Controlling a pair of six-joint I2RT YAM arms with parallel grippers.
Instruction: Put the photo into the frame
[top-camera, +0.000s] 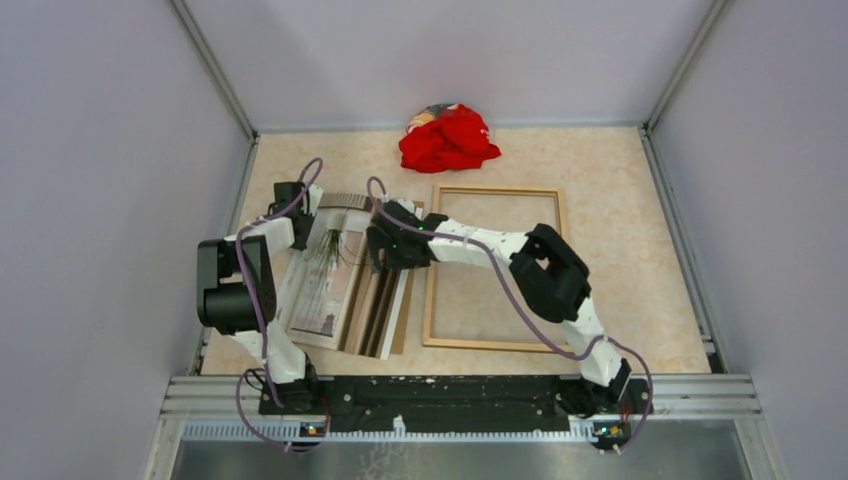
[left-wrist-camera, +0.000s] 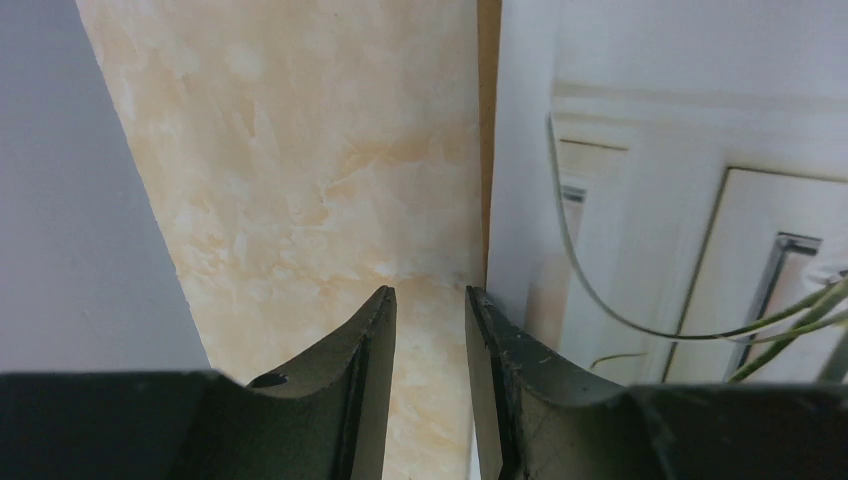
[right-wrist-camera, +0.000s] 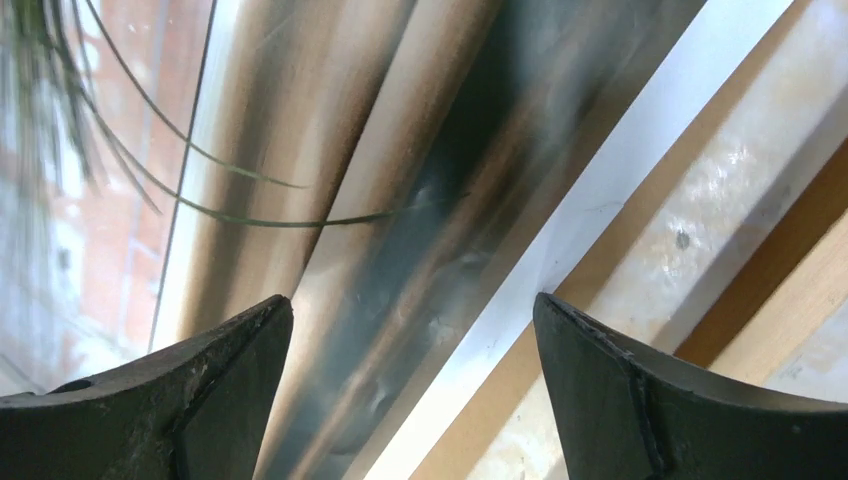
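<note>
The photo (top-camera: 330, 300), a glossy print of green stems with a pale border, lies on a brown board (top-camera: 402, 325) on the left of the table. Its lower right edge is skewed, baring a strip of board. At its upper left edge is my left gripper; its fingers stand a little apart with tabletop between the tips, one finger against the pale border. Whether it grips the edge is unclear. My right gripper is open over the photo's right part, one fingertip by the white border (right-wrist-camera: 500, 330).
An empty wooden frame (top-camera: 429, 310) lies to the right, partly under my right arm. A crumpled red cloth (top-camera: 455, 140) sits at the back. On the far right the table is bare.
</note>
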